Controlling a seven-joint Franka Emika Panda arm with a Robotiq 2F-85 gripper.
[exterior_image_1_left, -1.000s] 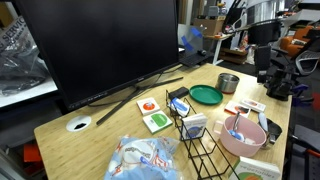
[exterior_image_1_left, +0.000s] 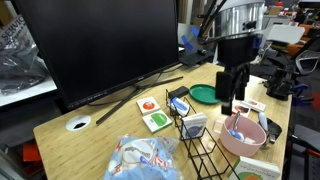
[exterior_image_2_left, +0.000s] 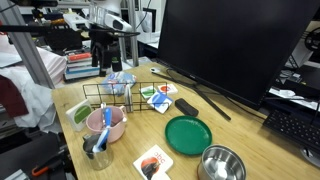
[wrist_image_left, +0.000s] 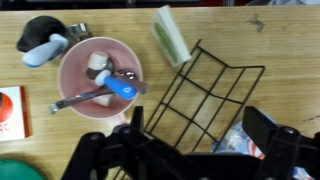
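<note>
My gripper is open and empty, its two dark fingers well apart at the bottom of the wrist view. It hangs above the black wire rack (wrist_image_left: 189, 104), between the pink bowl (wrist_image_left: 66, 79) and the plastic bag (wrist_image_left: 238, 139). The bowl holds metal utensils, one with a blue handle (wrist_image_left: 119, 86), and some white pieces. In exterior view 1 the gripper (exterior_image_1_left: 234, 98) appears over the bowl (exterior_image_1_left: 222, 138), partly covering the view of it. A white item (exterior_image_1_left: 194, 121) sits at the rack's edge.
Beyond the bowl lies a green plate (exterior_image_2_left: 188, 133). A metal pot (exterior_image_2_left: 222, 158) stands near the front, and a metal cup (exterior_image_2_left: 98, 155) is close to the bowl. Picture cards (exterior_image_2_left: 152, 163) are spread about. A large black screen (exterior_image_1_left: 120, 42) borders the table; its left part is clear.
The arm has swung left and toward the camera in exterior view 1, from the table's far right to above the rack and bowl. The table objects appear unmoved.
</note>
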